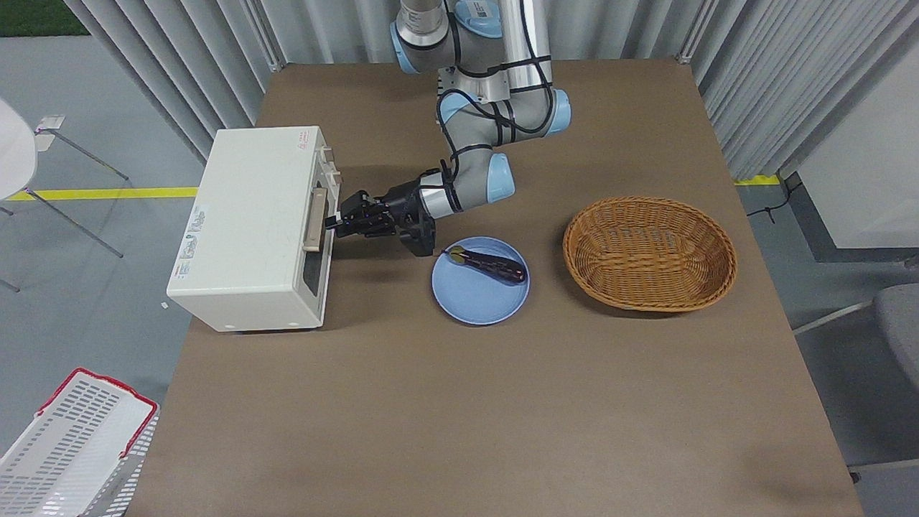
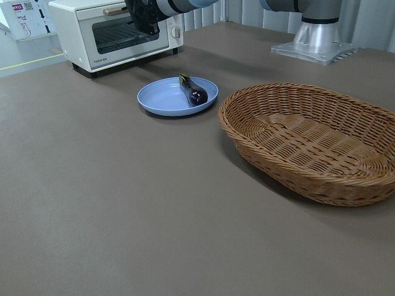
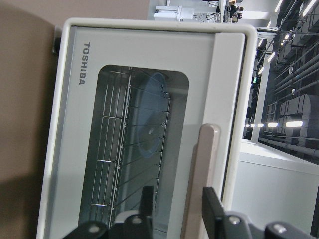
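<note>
A white Toshiba toaster oven (image 1: 241, 224) sits on the left of the table, its glass door (image 3: 129, 149) closed or nearly so, with a beige handle (image 3: 202, 174). My gripper is at the door, its two fingers apart at the handle's lower part; the front view shows it at the oven's front (image 1: 336, 222). An eggplant (image 1: 491, 266) lies on a blue plate (image 1: 474, 301) right of the oven.
A wicker basket (image 1: 650, 258) stands to the right of the plate. The front of the table (image 1: 500, 413) is clear.
</note>
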